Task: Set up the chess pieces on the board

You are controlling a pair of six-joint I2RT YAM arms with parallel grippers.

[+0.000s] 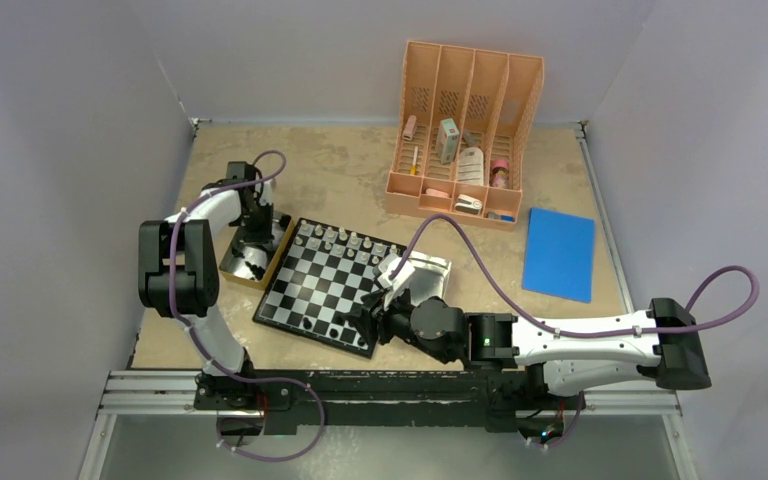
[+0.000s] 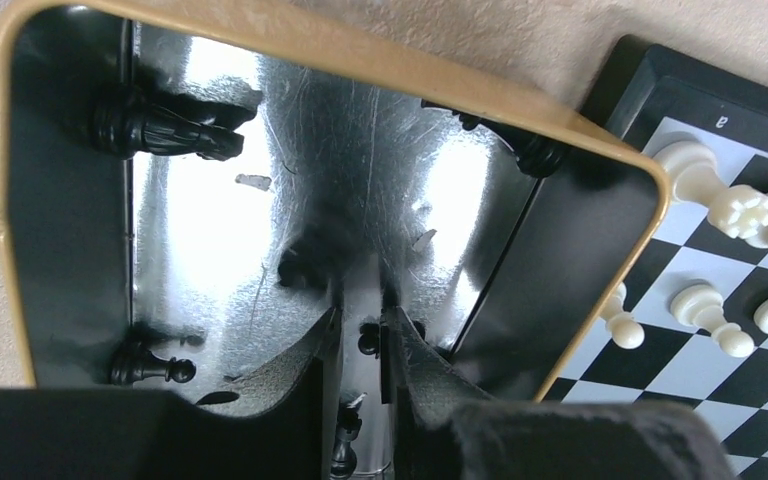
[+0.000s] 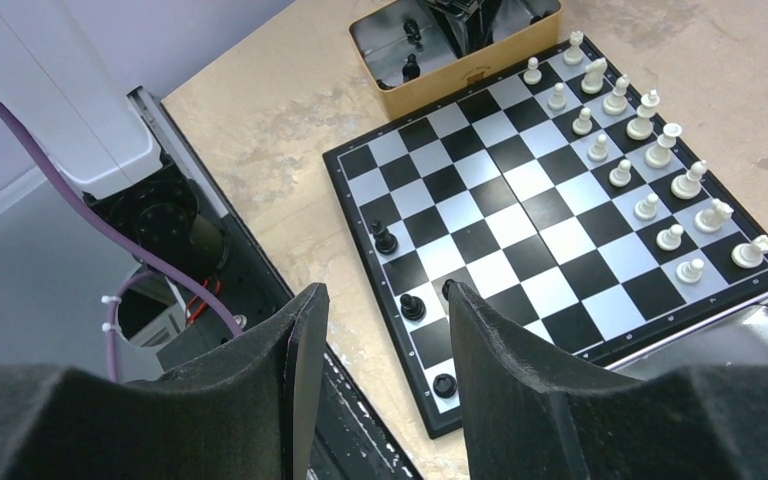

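My left gripper is low inside the tin box [image 2: 600, 140], shut on a small black chess piece [image 2: 368, 340], mostly hidden by the fingers. Other black pieces lie in the box, among them a knight [image 2: 165, 130] and a pawn [image 2: 150, 365]. On the chessboard [image 3: 495, 225], white pieces fill two rows along one side, and a few black pieces [image 3: 384, 238] stand along the opposite side. My right gripper hangs over that near side of the board, open, with no piece seen held between its fingers.
A peach organizer [image 1: 405, 195] with small items stands at the back, and a blue mat [image 1: 558, 255] lies at the right. A pale container [image 1: 430, 285] sits right of the board, partly under the right arm. The table behind the board is clear.
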